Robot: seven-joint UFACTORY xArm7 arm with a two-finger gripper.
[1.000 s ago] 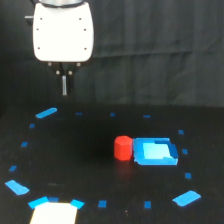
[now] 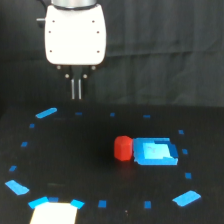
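Observation:
My gripper (image 2: 76,98) hangs high at the upper left, in front of the dark backdrop. Its two thin fingers point down with a narrow gap between them and nothing in it. A red block (image 2: 123,149) rests on the black table, well below and to the right of the gripper. Right beside it stands a small blue box (image 2: 155,152) with a paler inside. Whether block and box touch is too small to tell.
Small blue marks dot the black table, with larger blue tape strips (image 2: 17,187) near its borders. A pale object (image 2: 54,213) sits at the front left edge. The table's back left is free of objects.
The gripper has moved to the right and down, and its fingers stand farther apart than before. The red block and blue box have stayed put.

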